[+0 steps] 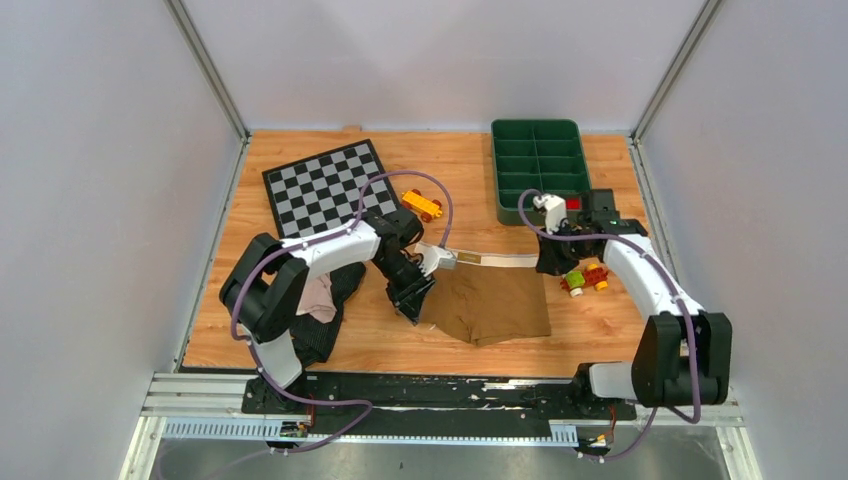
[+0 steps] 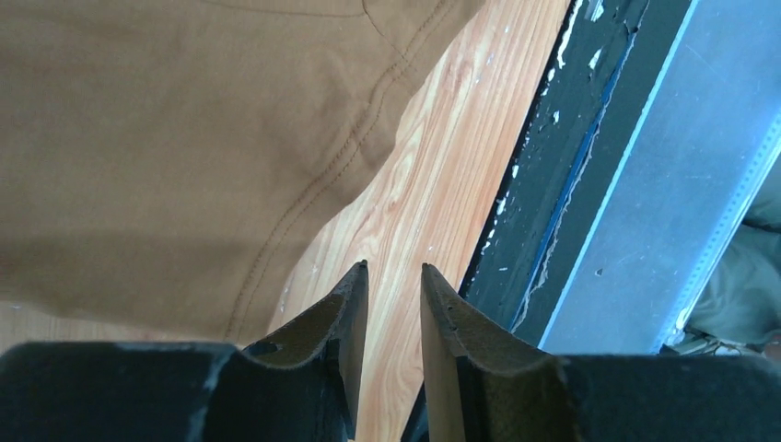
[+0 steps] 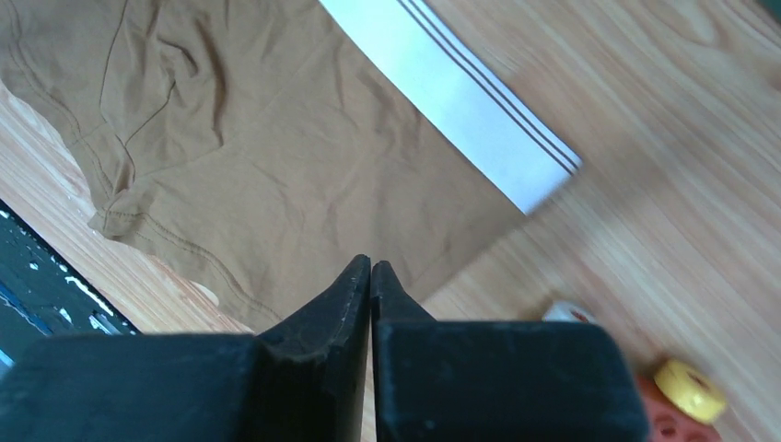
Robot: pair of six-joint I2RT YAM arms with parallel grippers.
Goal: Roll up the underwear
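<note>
Brown boxer briefs (image 1: 490,305) lie flat on the wooden table, white waistband (image 3: 460,110) toward the back, a wrinkled middle in the right wrist view. My left gripper is part open above the front-left leg hem, with nothing seen between its fingers; in the top view it hangs over the garment's left side. My right gripper is shut, empty, above the right part of the garment, near the waistband's right end.
A green divided bin (image 1: 530,150) and checkerboard (image 1: 315,185) stand at the back. A yellow toy car (image 1: 420,203) lies behind the garment, colourful toys (image 1: 590,278) right of it, folded clothes (image 1: 315,325) to the left.
</note>
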